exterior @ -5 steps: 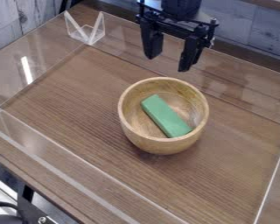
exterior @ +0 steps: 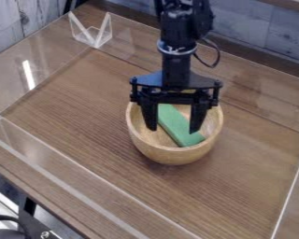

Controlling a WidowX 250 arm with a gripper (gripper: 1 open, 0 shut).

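My black gripper (exterior: 175, 107) hangs low over a round wooden bowl (exterior: 176, 154), its fingers spread open on either side of a green rectangular block (exterior: 185, 129) that lies at a slant inside the bowl. The arm covers part of the bowl's back rim. Whether the fingers touch the block or the bowl cannot be told.
The wooden table (exterior: 64, 149) is clear to the left and the right of the bowl. A clear V-shaped plastic object (exterior: 92, 30) stands at the back left. Grey walls border the table at the back.
The gripper has come down and toward the front, from above the back of the table to the bowl. The bowl and the green block look unmoved.
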